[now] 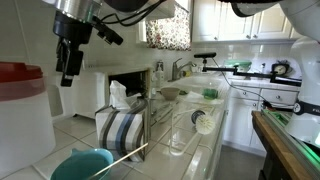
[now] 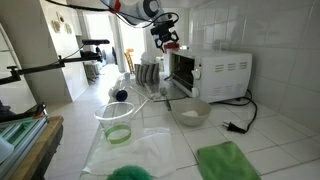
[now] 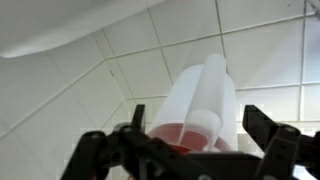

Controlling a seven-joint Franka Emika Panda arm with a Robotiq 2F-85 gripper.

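At the upper left of the first exterior view my gripper (image 1: pixel 68 80) points down, high above the counter. It hangs just right of a large white container with a red lid (image 1: pixel 20 72) and up and left of a striped tissue box (image 1: pixel 122 128). Looking down in the wrist view, the gripper has its black fingers spread wide. The container (image 3: pixel 187 108), white with red, shows between and beyond them, apparently not gripped. In the second exterior view the arm is small and far off, above the red lid (image 2: pixel 172 45).
A teal bowl (image 1: pixel 82 164) with a stick across it sits at the front left. Behind the tissue box stands a white toaster oven (image 1: pixel 90 92). Farther along the counter are a beige bowl (image 2: pixel 190 112), a clear container (image 2: pixel 119 118) and a green cloth (image 2: pixel 228 161).
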